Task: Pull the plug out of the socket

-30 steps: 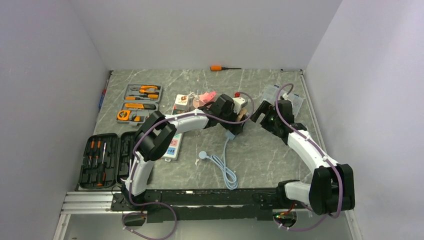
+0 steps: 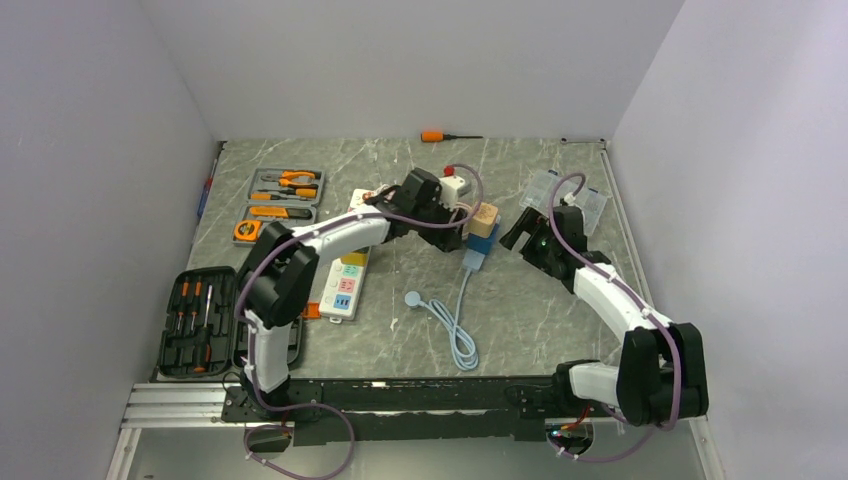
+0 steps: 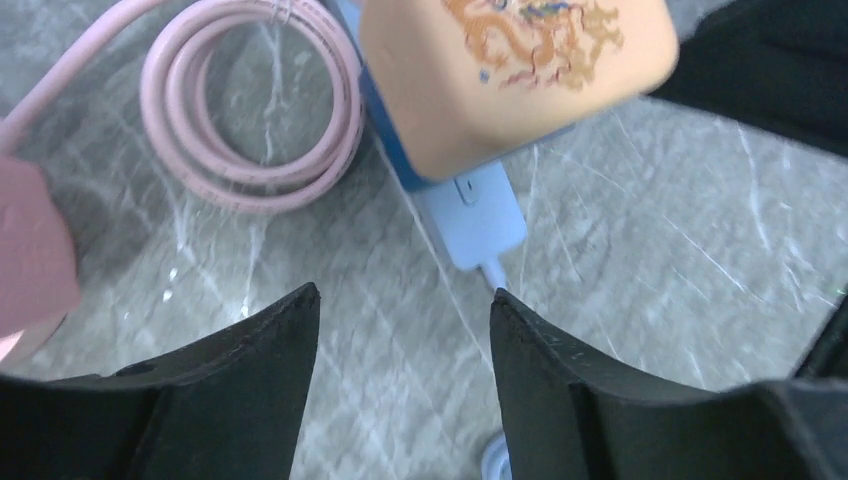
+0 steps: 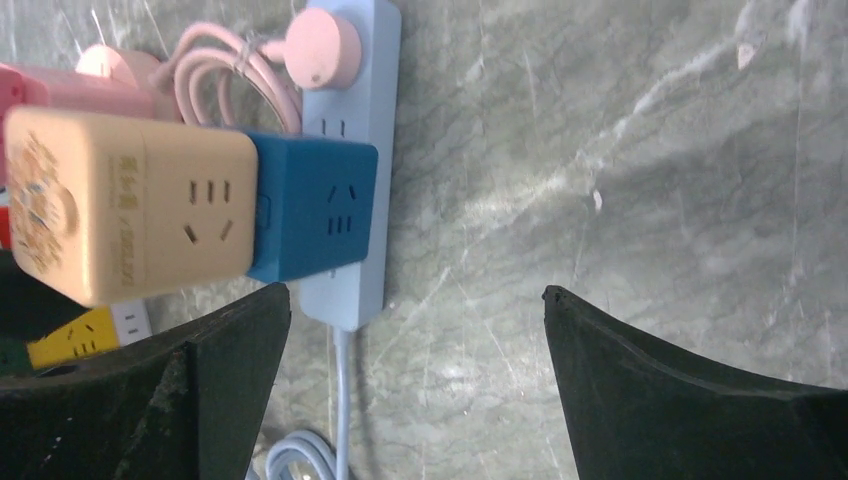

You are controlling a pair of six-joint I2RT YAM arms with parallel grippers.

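Observation:
A light blue power strip (image 4: 385,110) lies on the marbled table. On it sits a blue cube-shaped plug socket (image 4: 318,205), with a beige patterned cube plug (image 4: 190,205) stacked on top of it. A round pink plug (image 4: 322,48) stands on the strip's far part. My left gripper is open, apart from the cubes and left of them in the top view, with only tabletop between its fingers. Right of the cubes, my right gripper hangs open and empty. Whether the two cubes are fully mated is unclear.
A coil of pink cord (image 3: 250,190) lies beside the strip. The strip's pale blue cable (image 2: 462,345) is looped toward the front. Left stand a white multi-socket strip (image 2: 343,290) and tool cases (image 2: 205,325). An orange screwdriver (image 2: 433,136) lies at the back.
The left arm has drawn back leftward, uncovering the beige cube. Earlier, the strip and its cable shifted slightly right. The right arm moved only slightly.

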